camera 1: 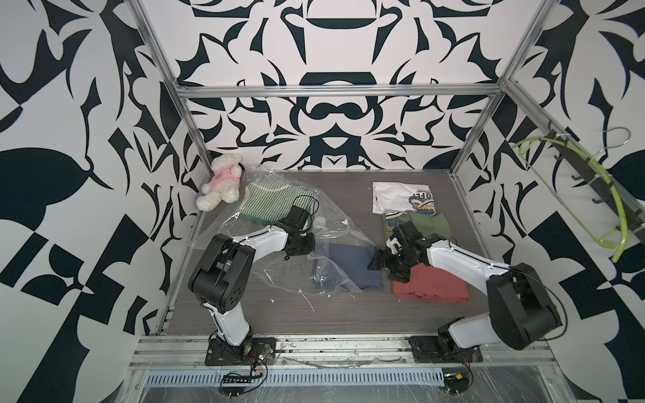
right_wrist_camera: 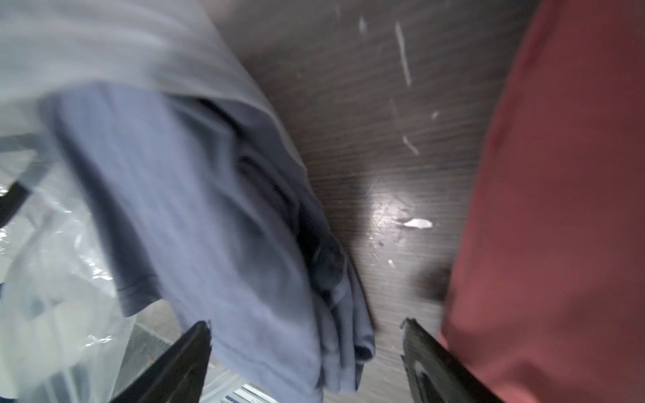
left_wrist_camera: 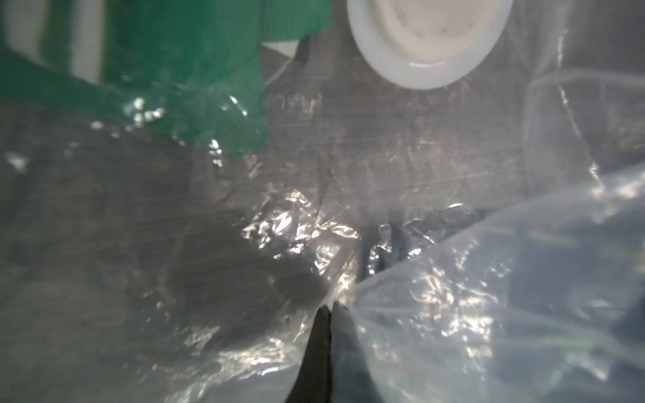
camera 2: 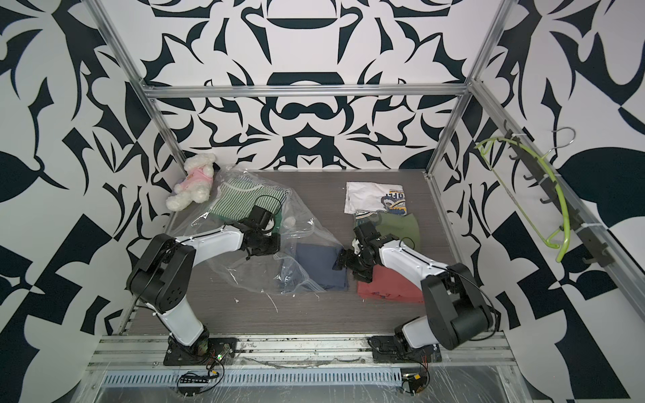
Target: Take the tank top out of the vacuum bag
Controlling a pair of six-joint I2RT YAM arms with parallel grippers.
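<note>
The clear vacuum bag [camera 1: 282,274] lies spread over the left and middle of the table. A dark blue folded garment [camera 1: 366,258], which may be the tank top, lies at the bag's right-hand opening, partly under the film and partly bare. In the left wrist view, my left gripper is shut, with the clear film gathered at its tips. My right gripper is open over the bare end of the blue cloth [right_wrist_camera: 228,248], its fingers [right_wrist_camera: 184,362] apart on either side of it. No grip on the cloth shows.
A green striped garment [camera 1: 272,201] and a white round valve [left_wrist_camera: 433,33] show at the bag. Beside the blue cloth lie red cloth [camera 1: 430,282], olive cloth [camera 1: 433,225] and a white shirt [camera 1: 396,196]. A plush toy [camera 1: 223,181] sits back left. The front strip is mostly clear.
</note>
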